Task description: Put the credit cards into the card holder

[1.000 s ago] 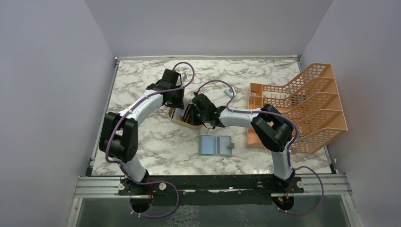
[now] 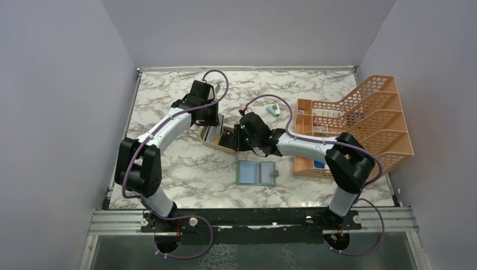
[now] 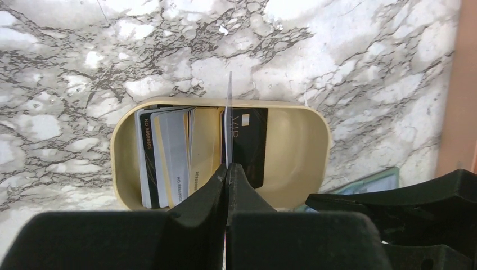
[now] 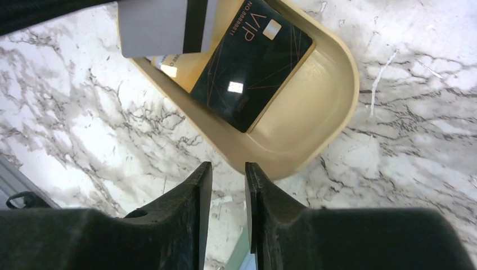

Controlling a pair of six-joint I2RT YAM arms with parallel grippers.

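Note:
A beige oval tray (image 3: 298, 152) holds several bank cards, among them silver ones (image 3: 174, 157), gold ones (image 3: 205, 140) and a black VIP card (image 4: 253, 62) lying on top. My left gripper is shut on a thin silver card (image 3: 229, 124), seen edge-on in the left wrist view above the tray. In the right wrist view that silver card (image 4: 160, 31) shows its face and a dark stripe. My right gripper is partly open and empty, by the tray's rim. The green-framed card holder (image 2: 256, 172) lies flat in front of the tray.
An orange slatted rack (image 2: 371, 121) with compartments fills the table's right side. A small white and blue item (image 2: 274, 109) lies left of it. Marble table (image 2: 197, 180) is bare at front left.
My right gripper has moved rightward, away from the cards. The left gripper moved back and leftward.

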